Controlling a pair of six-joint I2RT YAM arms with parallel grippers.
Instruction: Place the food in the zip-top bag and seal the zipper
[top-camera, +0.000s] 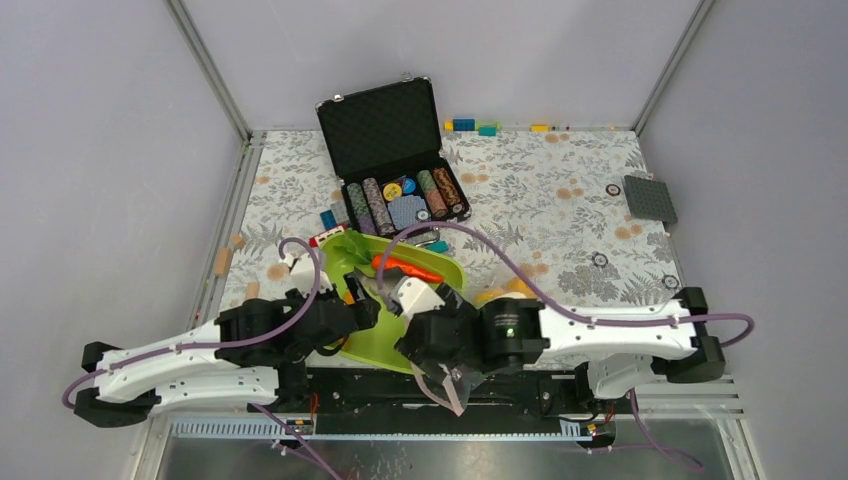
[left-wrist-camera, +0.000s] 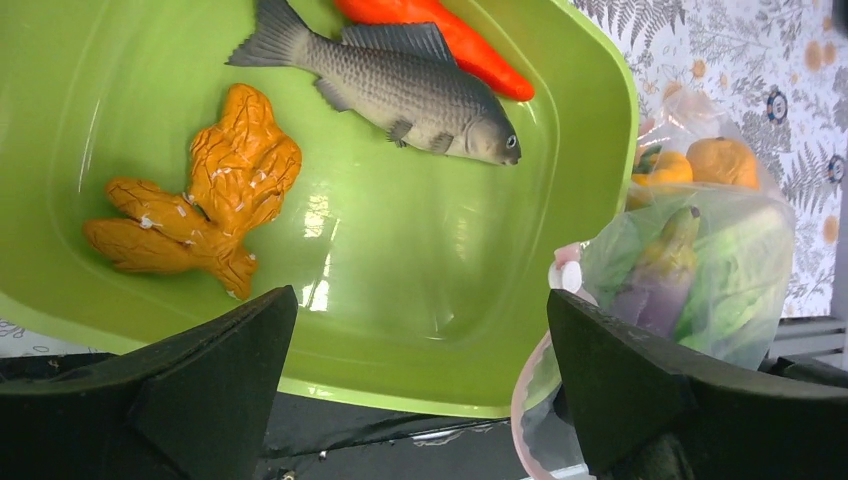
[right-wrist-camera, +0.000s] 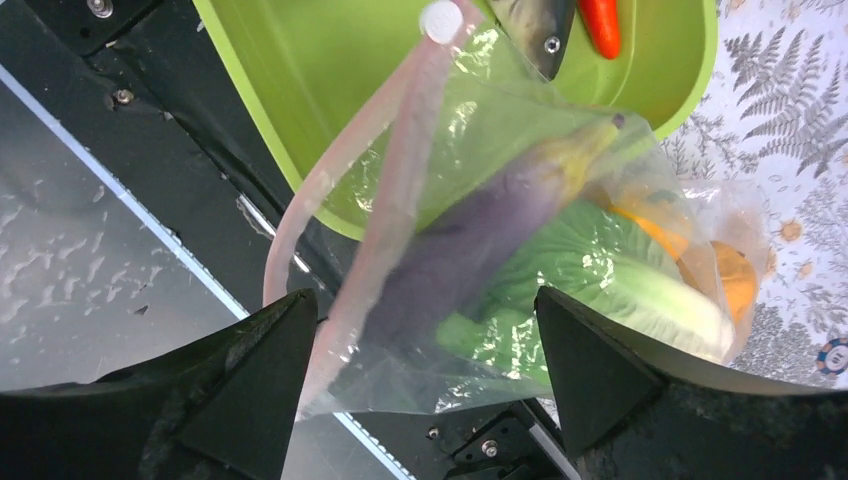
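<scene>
The clear zip bag (right-wrist-camera: 470, 130) lies with its pink-edged mouth draped over the basin's near right side. Inside it are a purple eggplant (right-wrist-camera: 480, 245), a leafy cabbage (right-wrist-camera: 600, 280) and yellow-orange produce (right-wrist-camera: 735, 280). My right gripper stands open above the bag, its fingers to either side of the eggplant and mouth strip. In the left wrist view my left gripper is open over the green basin (left-wrist-camera: 400, 245), nothing between its fingers; the bag's zipper slider (left-wrist-camera: 567, 268) shows beside its right finger. The bag's mouth stands parted.
The basin holds a fish (left-wrist-camera: 410, 90), a red carrot (left-wrist-camera: 450, 40) and a brown chicken-like piece (left-wrist-camera: 215, 190). Behind it stands an open chip case (top-camera: 400, 190). The table's right side (top-camera: 560, 220) is mostly clear. Both arms stand close together.
</scene>
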